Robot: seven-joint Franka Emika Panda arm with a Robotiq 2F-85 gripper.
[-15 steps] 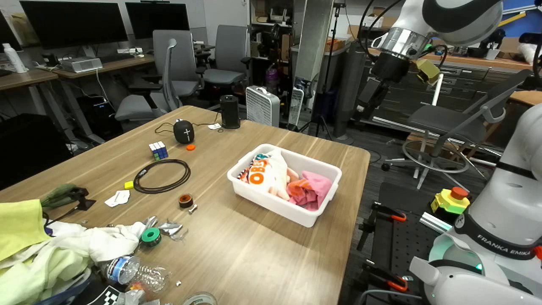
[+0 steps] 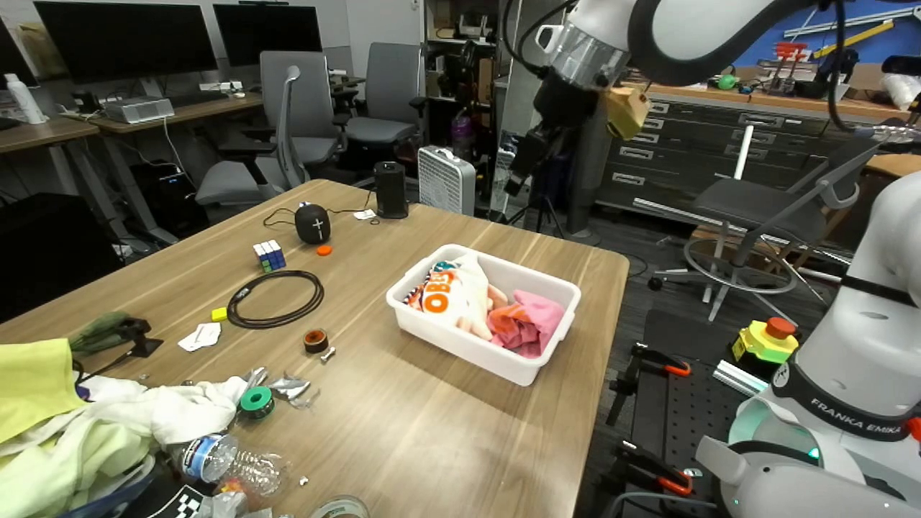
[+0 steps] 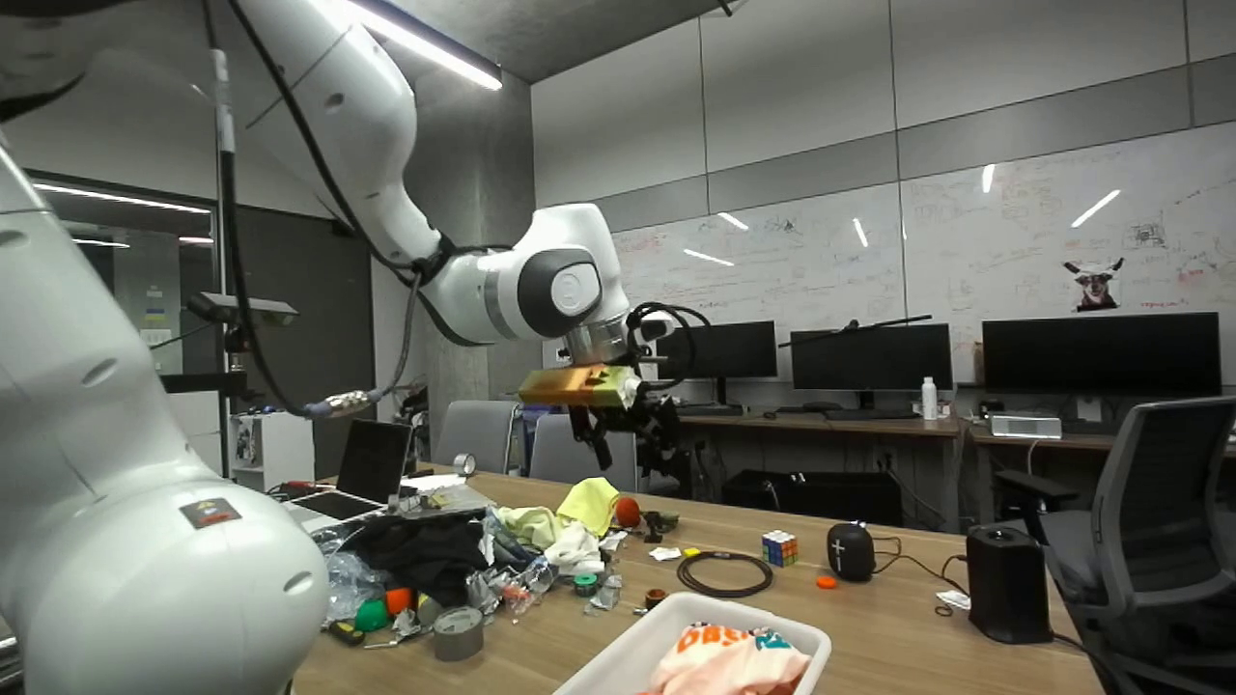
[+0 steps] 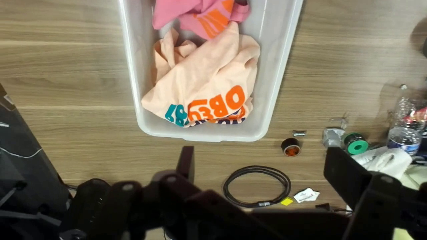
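Note:
My gripper is open and empty; its dark fingers stand wide apart in the wrist view. In exterior view 1 it hangs high above the table's far side, well clear of everything on it. A white plastic bin rests on the table near the right edge. Inside lie a peach cloth with orange and teal lettering and a pink cloth with orange patches. Exterior view 2 cuts off the bin's near part.
A coiled black cable, a tape roll, a puzzle cube and a round speaker are spread across the table. Cloths, a plastic bottle and clutter crowd one end. Bare wood surrounds the bin.
In exterior view 1, the arm and gripper have shifted left and slightly up. The bin and cloths have stayed put.

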